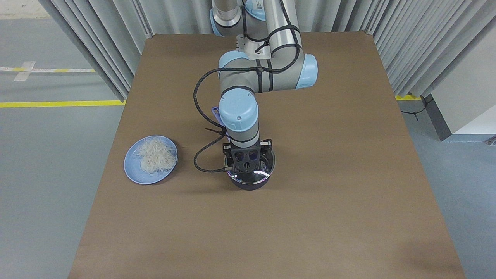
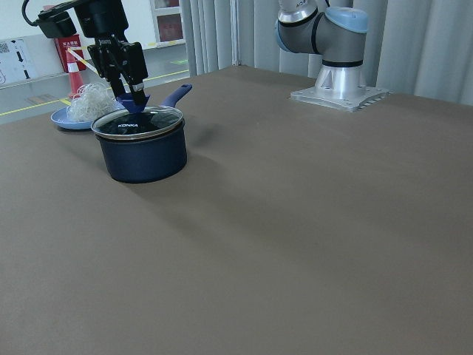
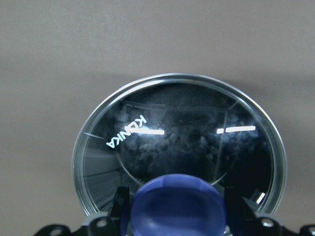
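A dark blue saucepan [image 2: 145, 160] with a glass lid [image 3: 182, 123] and a blue handle [image 2: 179, 94] stands on the brown table [image 1: 339, 186]. My gripper is over the lid, shut on its blue knob [image 3: 177, 206], which sits between the two black fingers in the wrist view. In the camera front view my wrist hides much of the pan and the knob.
A blue plate [image 1: 135, 169] with a heap of pale noodles [image 1: 156, 155] lies left of the pan in the camera front view. The table is clear in front and to the right.
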